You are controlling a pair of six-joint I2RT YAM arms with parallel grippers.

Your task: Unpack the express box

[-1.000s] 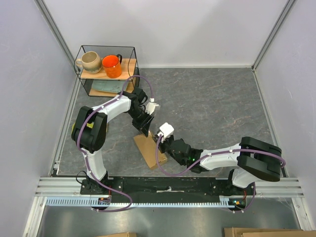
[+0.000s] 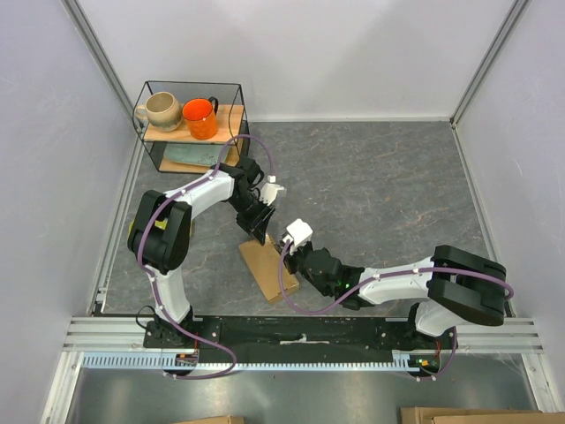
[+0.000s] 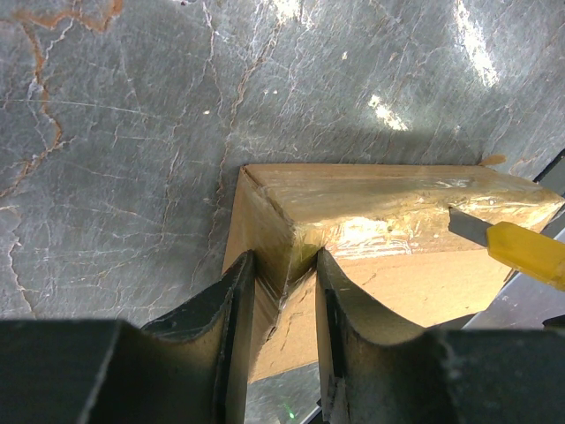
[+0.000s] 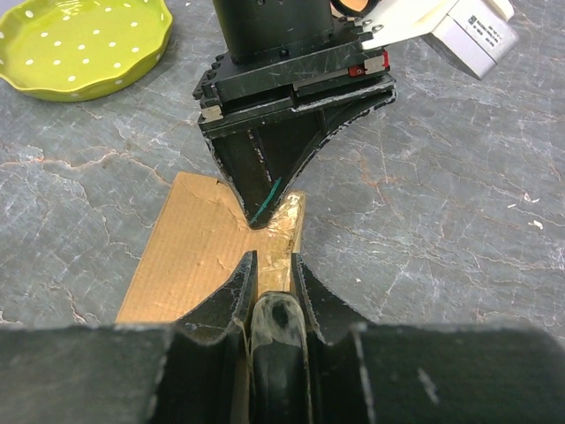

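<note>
A small brown cardboard box [image 2: 269, 269] lies on the grey table between the arms, clear tape [image 3: 380, 231] along its edge. My left gripper is shut on a taped corner of the box. In the right wrist view, my right gripper is shut on the dark handle of a cutter knife [image 4: 278, 322]. The left wrist view shows the knife's yellow body [image 3: 530, 253] and grey blade [image 3: 468, 226], whose tip meets the taped seam. The box looks closed; its inside is hidden.
Left of the box lies a green dotted plate [image 4: 84, 44]. A wire shelf [image 2: 194, 140] at the back left holds a beige mug [image 2: 162, 111] and an orange mug [image 2: 200, 119]. The table's back right is free.
The right arm has shifted very slightly toward the right and front since a second ago. The left arm and the box have stayed in place.
</note>
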